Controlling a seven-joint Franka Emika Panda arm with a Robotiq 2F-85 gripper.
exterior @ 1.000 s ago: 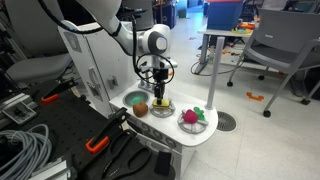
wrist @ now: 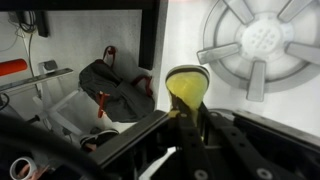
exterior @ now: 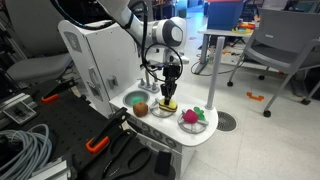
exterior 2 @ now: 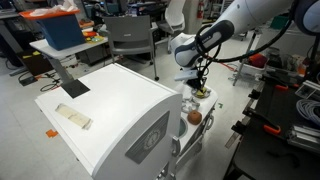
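Observation:
My gripper (exterior: 167,101) is shut on a small yellow object (exterior: 171,105), perhaps a sponge. In the wrist view the yellow object (wrist: 187,84) shows a brownish top and juts out past the dark fingers. Beside it in that view lies a round grey burner-like disc (wrist: 262,40) with spokes, set on the white counter. The yellow object appears held above the counter, over the disc in exterior view 1, though the exact gap is hard to tell.
A brown ball-like object (exterior: 141,111) stands by the round sink (exterior: 134,98) on the left. Toward the right counter end sits a plate (exterior: 184,127) with red and green items. Beyond the counter edge, a black bag (wrist: 118,90) lies on the floor.
The gripper has moved right in exterior view 1, and the yellow object has gone with it, away from the middle of the disc. The brown ball-like object and plate have stayed put.

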